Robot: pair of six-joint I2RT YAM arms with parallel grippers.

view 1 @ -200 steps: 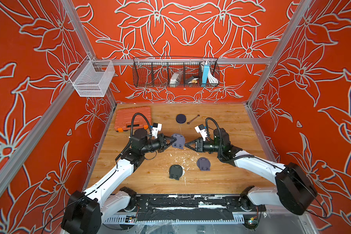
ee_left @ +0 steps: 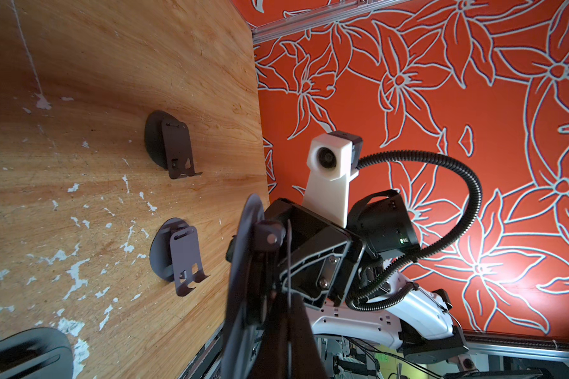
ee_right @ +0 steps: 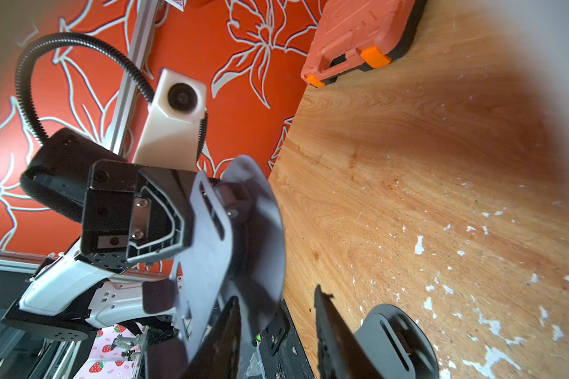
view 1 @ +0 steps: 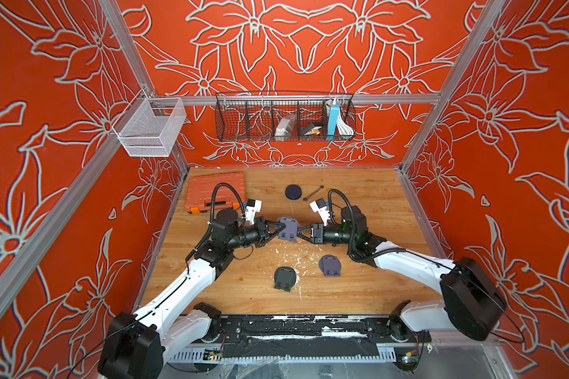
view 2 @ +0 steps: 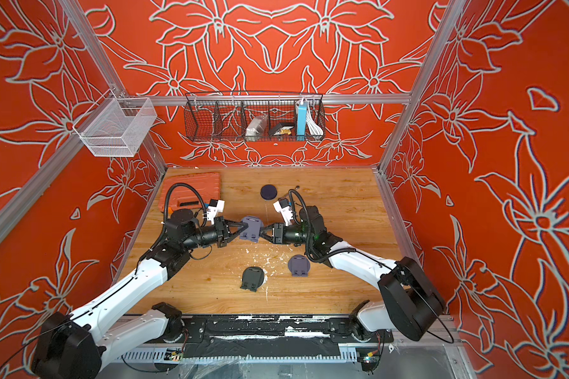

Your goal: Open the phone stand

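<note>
A grey-purple phone stand (view 1: pixel 289 228) is held upright above the table, with my left gripper (view 1: pixel 281 227) shut on its thin edge. In the right wrist view, its round base (ee_right: pixel 268 233) and slotted plate (ee_right: pixel 203 252) lie close together, with the hinge between them at one end. Facing it from the right is my right gripper, part open, its fingertips at the stand's lower edge. One right finger (ee_right: pixel 229 334) overlaps the plate in that view; contact cannot be made out. The left fingers (ee_left: pixel 289 353) are dark and partly hidden by the stand.
A dark stand (view 1: pixel 285 278) and a purple stand (view 1: pixel 330 265) lie on the table nearer the front. Behind are a dark round disc (view 1: pixel 293 192), a wrench (view 1: pixel 313 193) and an orange case (view 1: pixel 215 189). The table's right side is free.
My right gripper came slightly left, and now stands at the held stand's edge. The left arm and the stand look still.
</note>
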